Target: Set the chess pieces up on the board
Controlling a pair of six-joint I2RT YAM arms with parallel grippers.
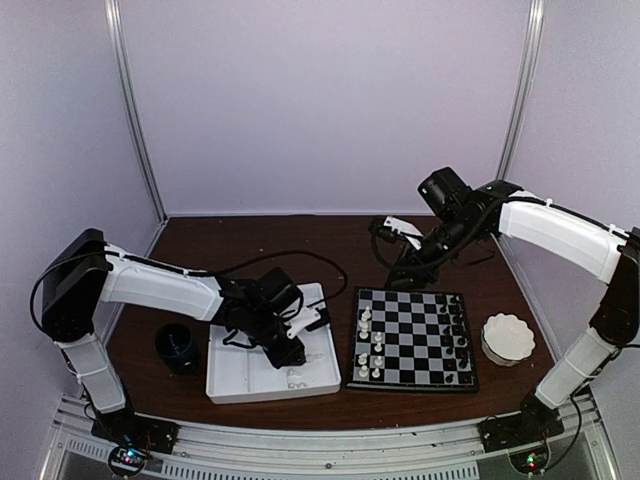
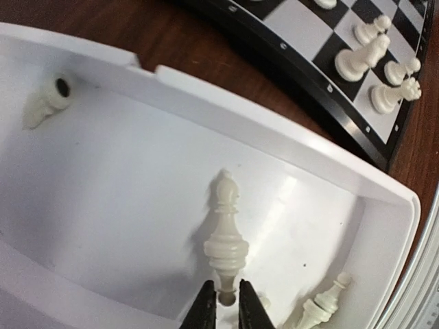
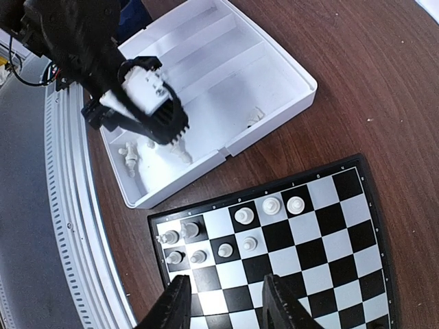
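Note:
Over the front right of the white tray (image 1: 236, 386), my left gripper has its fingertips close around the narrow end of a long white chess piece (image 2: 226, 250). The rest of that piece points away from the fingers. More white pieces lie in the tray, one near the front corner (image 2: 325, 303) and another by the far wall (image 2: 51, 103). On the chessboard (image 3: 264, 185), several white pieces stand along the left side and black pieces (image 1: 458, 341) along the right. My right gripper is open and empty above the board's far edge.
A dark cup (image 1: 177, 348) stands left of the tray, and a pale scalloped bowl (image 1: 508, 338) right of the board. The tray's raised wall (image 2: 274, 127) lies between the left gripper and the board. Bare table (image 1: 250, 238) stretches behind.

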